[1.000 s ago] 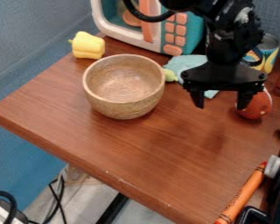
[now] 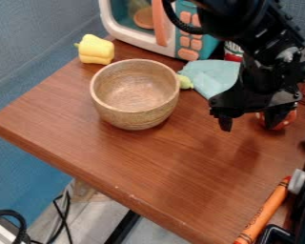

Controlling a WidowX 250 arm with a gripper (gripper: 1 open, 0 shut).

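My black gripper [image 2: 254,112] hangs low over the right side of the wooden table [image 2: 142,181], its open fingers in front of a red round object [image 2: 280,122], which it partly hides. Whether the fingers touch it is unclear. A wooden bowl [image 2: 134,95] sits left of the gripper. A light blue cloth [image 2: 210,75] lies behind the bowl and gripper, with a pale yellow-green item [image 2: 185,82] beside the bowl.
A toy microwave [image 2: 155,19] stands at the back, a yellow pepper [image 2: 95,49] at the back left. An orange crayon [image 2: 263,216] and dark items line the front right edge. The front middle of the table is clear.
My gripper has moved slightly right and lower, turning so that it now covers more of the red object. The bowl and other things have stayed put.
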